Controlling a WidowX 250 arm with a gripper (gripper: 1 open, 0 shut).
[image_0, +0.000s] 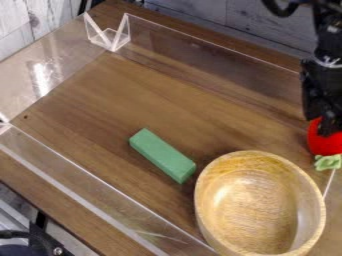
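Note:
At the right edge a red object with a green leafy part (325, 140) lies on the wooden table (107, 110). My gripper (318, 112) is just above and over it, mostly dark and cut off by the frame's edge; its fingers are hard to make out. A pale wooden bowl (259, 206) sits at the lower right, and a green block (163, 154) lies to its upper left.
Clear plastic walls run along the back and left sides, with a small clear piece (107, 34) at the back left corner. The middle and left of the table are free except for the green block.

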